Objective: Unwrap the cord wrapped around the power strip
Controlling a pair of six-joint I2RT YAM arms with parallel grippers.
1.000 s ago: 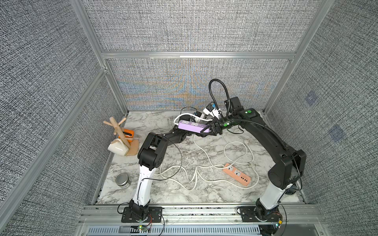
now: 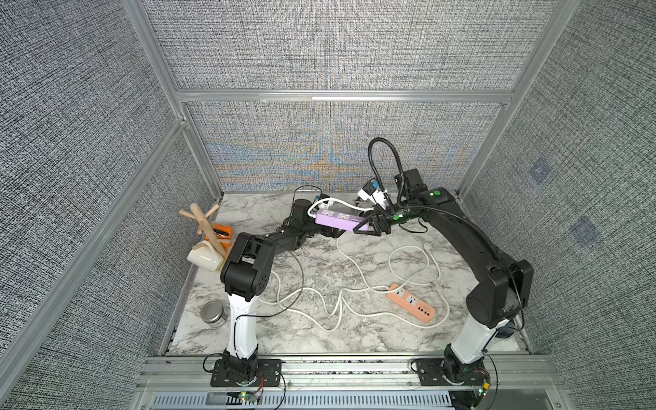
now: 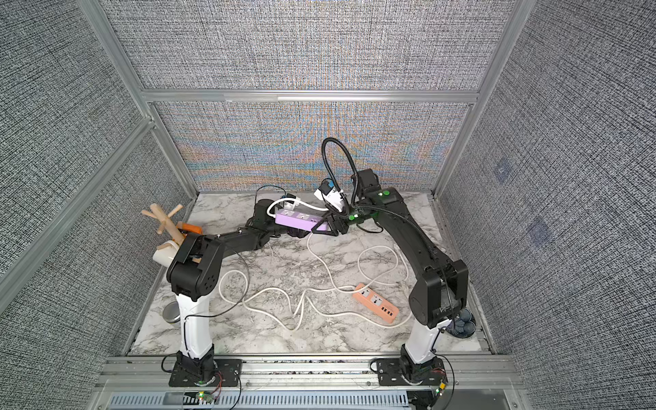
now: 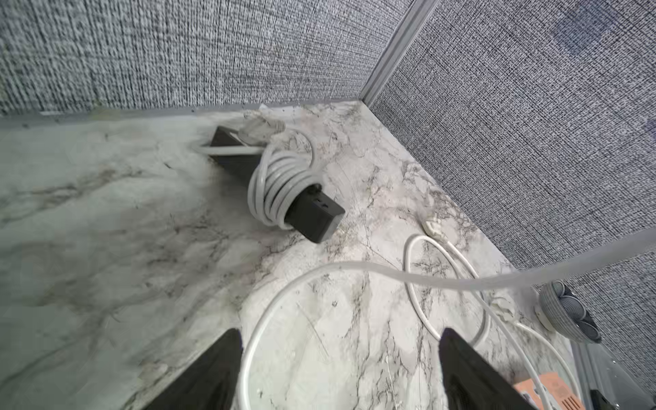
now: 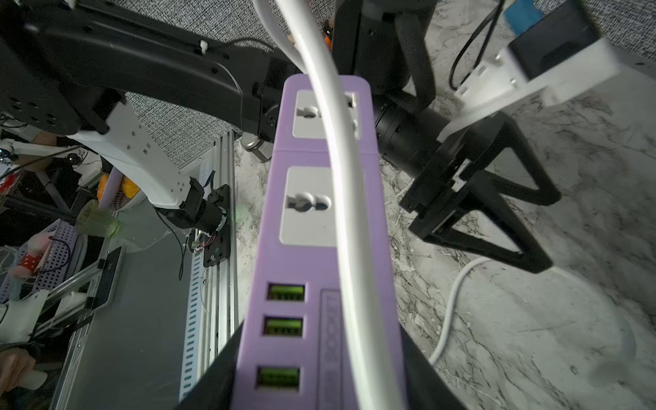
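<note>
My right gripper (image 2: 374, 225) is shut on a lavender power strip (image 2: 338, 218), held up near the back middle; in the right wrist view a white cord (image 5: 352, 225) runs along the strip's face. My left gripper is open, just under the strip's left part, with a loose cord crossing its view. A black power strip (image 4: 314, 215) with white cord coiled round it lies on the table ahead in the left wrist view. An orange power strip (image 2: 410, 302) lies at the front right among loose white cords.
A wooden stand (image 2: 205, 225) with a white mug (image 2: 205, 256) is at the left, a metal tin (image 2: 213, 313) at the front left, a grey round holder (image 3: 461, 322) at the front right. The marble table (image 2: 246, 208) has an orange item at the back left, by the wooden stand.
My left arm has shifted leftward. The lavender strip in my right gripper has dropped a little and moved slightly rightward since the last moment.
</note>
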